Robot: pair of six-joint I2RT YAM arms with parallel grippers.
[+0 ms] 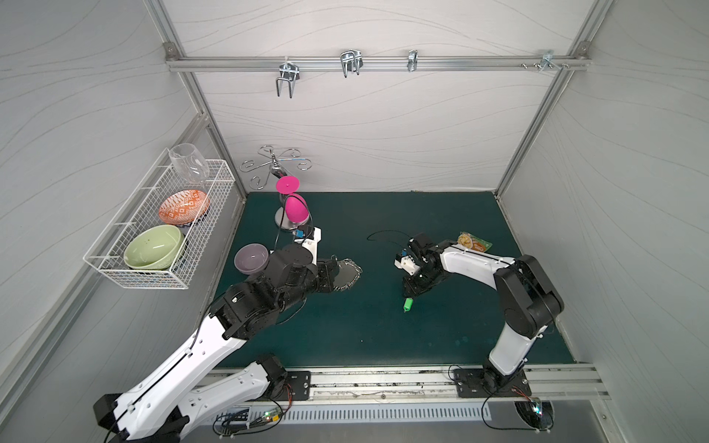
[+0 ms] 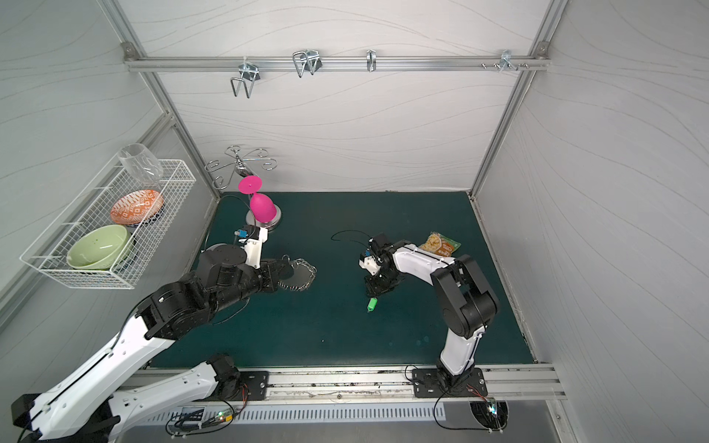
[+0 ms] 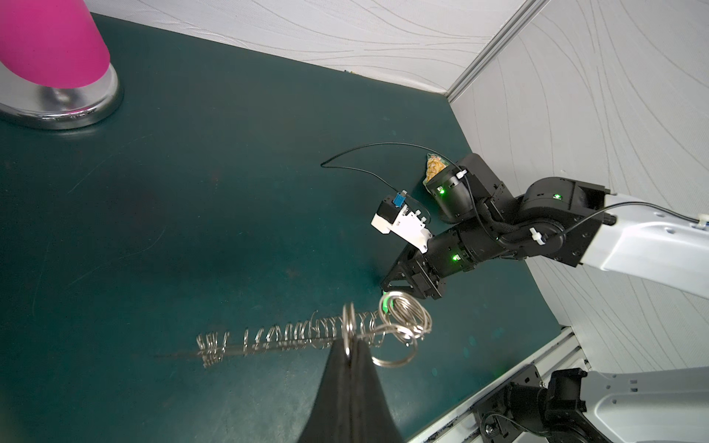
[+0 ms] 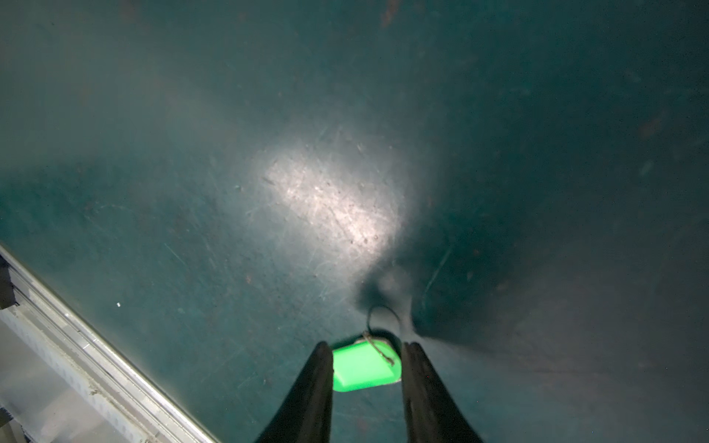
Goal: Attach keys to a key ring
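Note:
A green key tag (image 4: 362,365) with a small ring (image 4: 384,310) lies on the table, between the fingertips of my right gripper in the right wrist view. The right gripper is part open; whether it touches the tag I cannot tell. In the top left view it is low, just behind the tag (image 1: 407,305). My left gripper is shut, raised at left-centre, with a flat metal strainer with a coiled spring round its rim (image 3: 402,313) at its fingertips, seen also as a round disc (image 1: 356,274) in the top left view. No keys are distinguishable.
A pink object on a steel stand (image 1: 295,209) is at back left, a purple bowl (image 1: 251,256) at left, a snack bag (image 1: 473,243) at right. A wire basket (image 1: 125,273) with dishes hangs on the left wall. The table's back middle is clear.

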